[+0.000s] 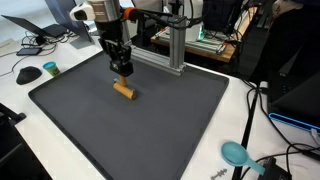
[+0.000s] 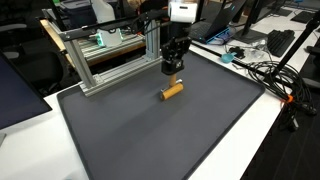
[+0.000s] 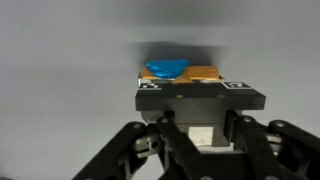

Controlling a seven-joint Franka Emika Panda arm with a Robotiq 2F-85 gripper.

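Note:
An orange cylinder lies low over the dark mat, with a paler upright piece rising from it to my gripper. From the other side, the cylinder sits right under the gripper, the upright piece between them. My gripper is shut on this orange object. In the wrist view, the orange cylinder with a blue part shows just beyond the gripper, whose body hides the rest. Whether the cylinder touches the mat, I cannot tell.
The dark mat is clear in front and to the right. A metal frame stands along one edge. A green cup and a dark round object are off the mat; a teal object lies outside its near right side.

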